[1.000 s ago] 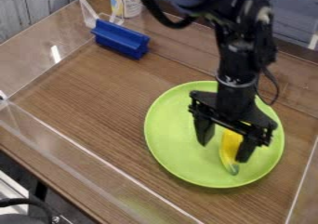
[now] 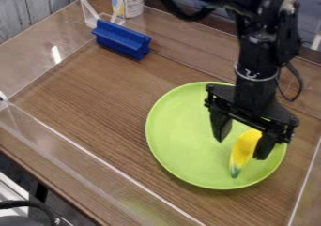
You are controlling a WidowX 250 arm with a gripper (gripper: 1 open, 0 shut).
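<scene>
A black gripper (image 2: 243, 132) hangs over a green plate (image 2: 174, 136) on the wooden table. Its two fingers are spread apart on either side of a yellow object with a green tip (image 2: 239, 153), apparently a toy banana, lying on the right part of the plate. The gripper is open, and the upper part of the object is near or partly behind the right finger.
A blue block (image 2: 120, 40) lies at the back left, with a can (image 2: 127, 0) behind it near the edge. The left and middle of the table are otherwise clear. A wall runs along the back right.
The fingers stand slightly higher around the yellow object than about a second ago. The object stays in about the same place on the plate.
</scene>
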